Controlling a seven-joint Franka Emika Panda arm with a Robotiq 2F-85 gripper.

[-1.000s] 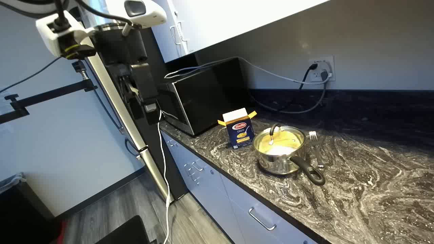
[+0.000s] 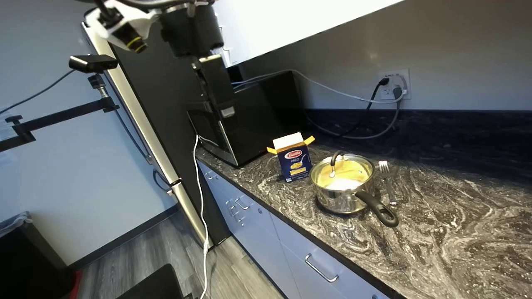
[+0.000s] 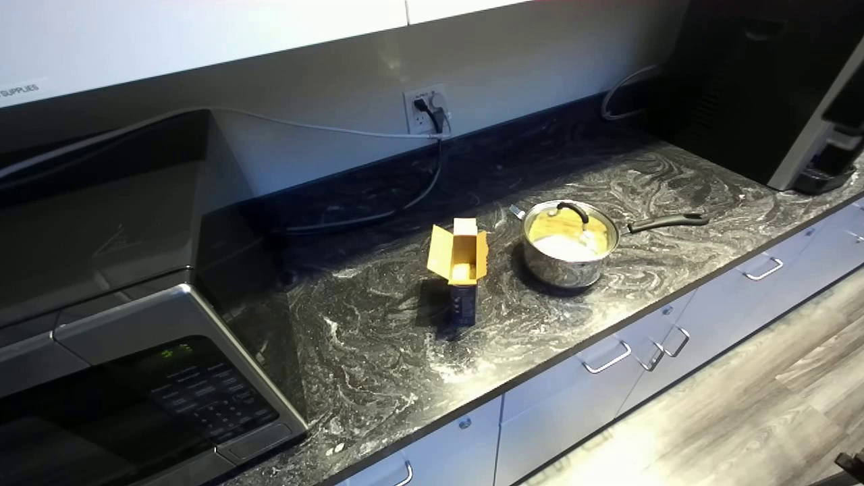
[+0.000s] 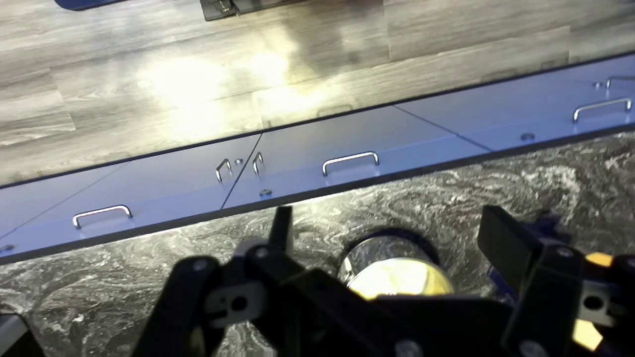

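In the wrist view my gripper is open, its black fingers [image 4: 281,229] spread wide with the pot and counter showing between the tips. From the first exterior view, the gripper hangs high at the upper left, in front of the microwave and well away from the pot. A steel pot [image 2: 340,200] with a glass lid and black handle stands on the counter; yellow shows through the lid. Beside it stands an upright dark blue Barilla orzo box [image 2: 296,163], its top flaps [image 3: 439,252] open. The right finger partly hides this box in the wrist view.
A fork [image 2: 387,182] lies close to the pot. The black microwave [image 3: 243,381] bounds one end of the counter, a dark machine [image 3: 753,89] the other. White cabinets [image 2: 299,20] overhang the back. Cables run along the wall from the outlet [image 2: 394,84]. Counter [image 2: 464,239] beyond the pot handle is clear.
In the first exterior view, the arm and gripper have moved right and upward, now overlapping the microwave's front. The pot, box and fork have stayed put.
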